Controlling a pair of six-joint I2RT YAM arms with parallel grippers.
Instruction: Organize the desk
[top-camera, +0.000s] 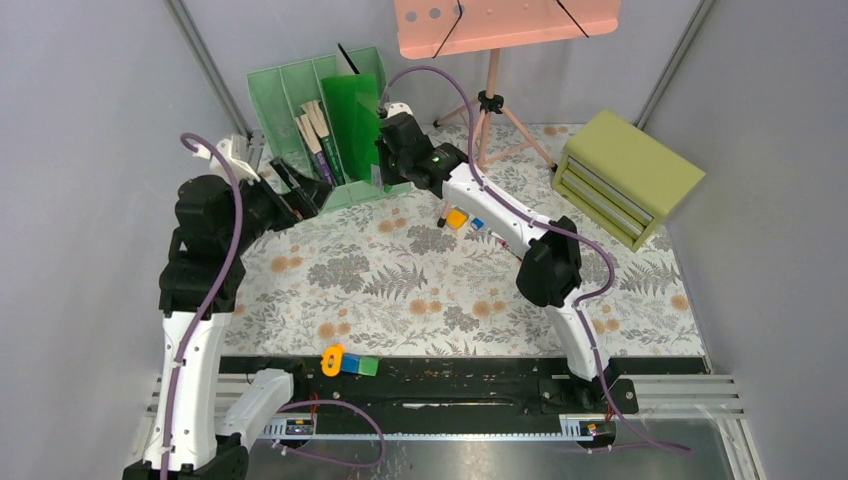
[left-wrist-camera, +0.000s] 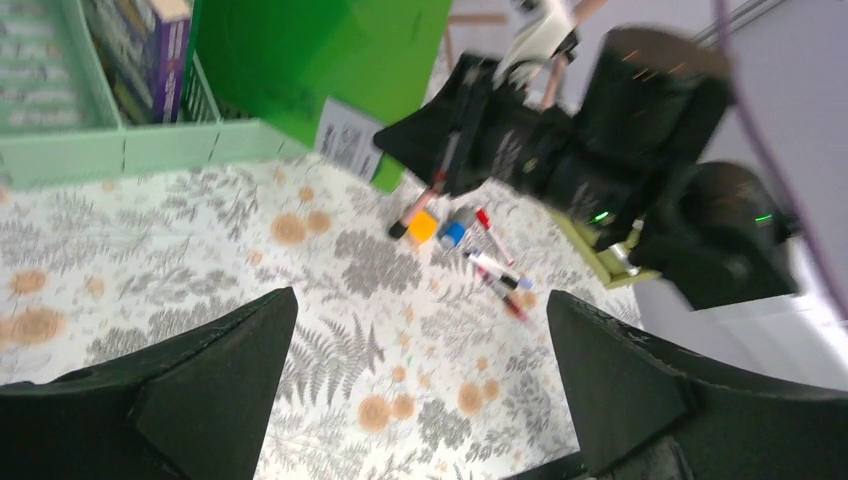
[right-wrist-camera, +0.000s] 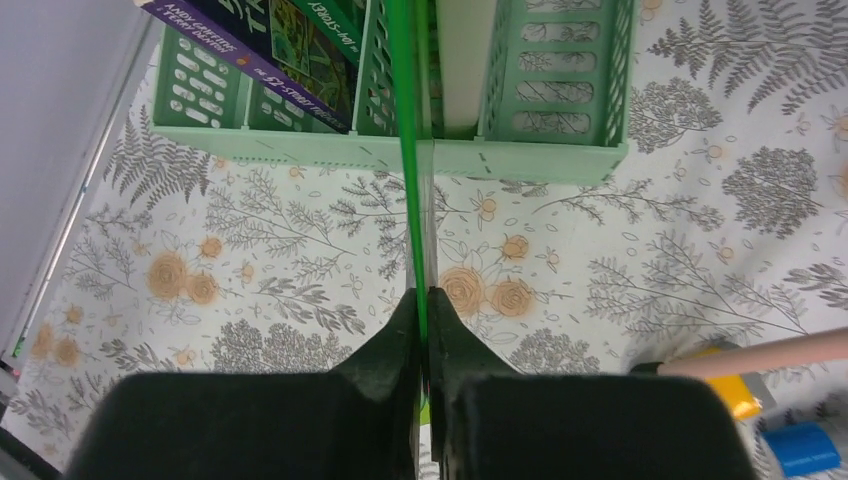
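A bright green folder (top-camera: 352, 115) stands in the right part of the pale green rack (top-camera: 285, 95). My right gripper is shut on the folder's thin front edge (right-wrist-camera: 408, 150), which runs between the fingertips. From above, that right gripper (top-camera: 384, 165) is at the rack's front right. Books (top-camera: 317, 140) stand in a compartment to the folder's left. My left gripper (top-camera: 314, 203) is open and empty, near the rack's front left; in its own wrist view the fingers (left-wrist-camera: 215, 380) are wide apart, with only tabletop between them.
An orange-yellow item (top-camera: 457, 218), a small blue item (top-camera: 477, 224) and pens (left-wrist-camera: 490, 270) lie right of the rack. An olive drawer box (top-camera: 630, 175) and a pink stand (top-camera: 492, 75) are behind. The front middle is clear.
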